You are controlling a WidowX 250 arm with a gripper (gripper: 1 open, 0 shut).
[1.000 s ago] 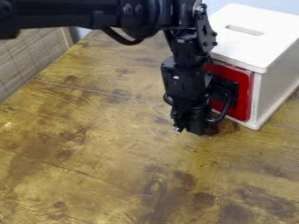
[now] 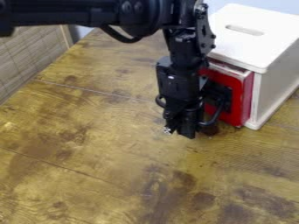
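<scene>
My black gripper (image 2: 184,127) points down, low over the wooden table (image 2: 93,149), right at the front of a white box (image 2: 257,35) with a red front panel (image 2: 237,92). The arm hides much of the red front. Whether the fingers are open or shut, or hold anything, I cannot tell.
The box fills the right back of the view. The table is clear to the left and in front. A tiled surface (image 2: 30,57) lies past the table's far left edge.
The gripper has shifted very slightly, staying low at the box's front; the red front has come out a little from the box, like a drawer opening.
</scene>
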